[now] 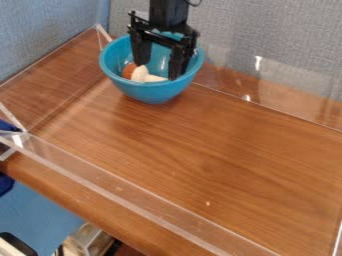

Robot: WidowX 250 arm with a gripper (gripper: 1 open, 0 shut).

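Note:
A light-blue bowl [152, 88] sits at the back left of the wooden table. In it lie a white object [148, 77] and an orange object [128, 71], partly hidden by the rim and gripper. My black gripper [162, 58] hangs over the bowl, open, with its fingers reaching down inside it on either side near the white and orange objects. Whether it touches them I cannot tell.
The wooden table [214, 170] is clear in the middle and right. Clear low walls edge the table, with grey padded walls behind and at the left. A dark blue object lies at the left edge.

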